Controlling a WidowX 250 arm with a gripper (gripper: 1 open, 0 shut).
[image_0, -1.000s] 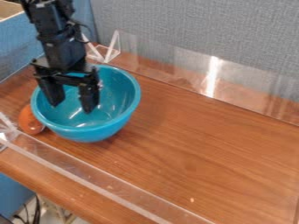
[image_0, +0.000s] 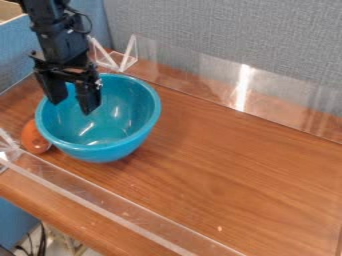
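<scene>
A large blue bowl (image_0: 120, 140) sits at the left of the wooden table. My black gripper (image_0: 71, 95) hangs over the bowl's back-left part, pointing down, open, with its fingers at the level of the rim. An orange object (image_0: 36, 139) lies just left of the bowl, partly hidden by it.
The wooden table (image_0: 241, 180) is clear to the right and front. A clear panel (image_0: 241, 90) runs along the back before a grey wall, and another clear edge runs along the front left. A white wire object stands behind the bowl.
The gripper has shifted left and up from lower in the bowl. The bowl looks unmoved.
</scene>
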